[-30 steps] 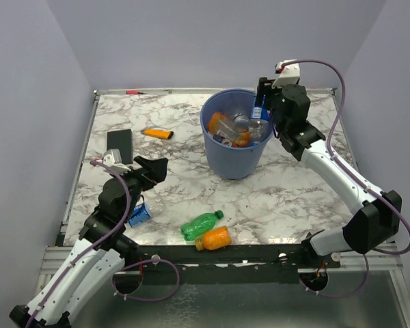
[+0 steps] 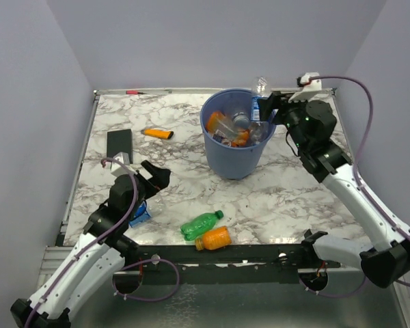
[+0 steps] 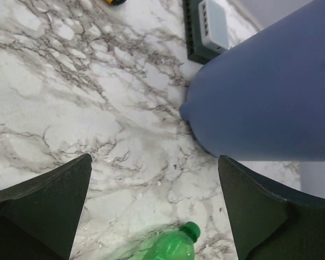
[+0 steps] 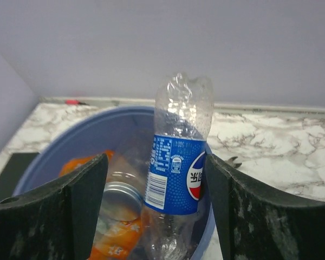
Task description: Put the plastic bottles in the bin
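A blue bin (image 2: pixel 231 160) holds several bottles. A clear Pepsi bottle (image 4: pixel 176 173) stands upright at its right side; my right gripper (image 2: pixel 266 102) is just beside it, part open, the bottle seen beyond the fingertips. My left gripper (image 2: pixel 157 176) is open and empty over the table, above a clear blue-label bottle (image 2: pixel 142 212). A green bottle (image 2: pixel 199 225) and an orange bottle (image 2: pixel 214 238) lie at the front edge.
A dark slab (image 2: pixel 119 142) and a yellow-orange tool (image 2: pixel 157 133) lie at the left back. The marble table (image 2: pixel 301 212) is clear right of the bottles.
My right gripper has moved toward the front, away from the top of the Pepsi bottle, now more visible. The left arm has shifted slightly.
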